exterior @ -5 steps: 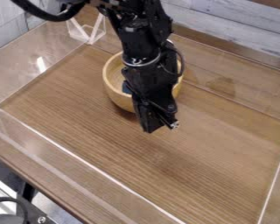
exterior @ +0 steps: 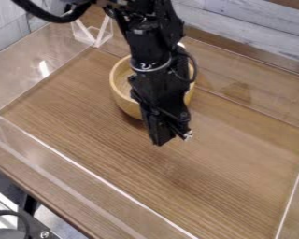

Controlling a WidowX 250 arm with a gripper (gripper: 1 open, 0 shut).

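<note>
My black gripper [exterior: 163,135] hangs at the centre of the camera view, low over the wooden surface and just in front of a tan bowl [exterior: 122,84]. It looks shut, and I see nothing between its fingers. The arm covers much of the bowl, so what it holds is largely hidden.
The wooden surface [exterior: 202,187] is clear at the front and right. Pale walls edge it at the back and left. A white object [exterior: 92,28] stands at the back left corner, and a dark cable lies at the lower left.
The gripper has shifted very slightly over the last second. The bowl and the surroundings look the same.
</note>
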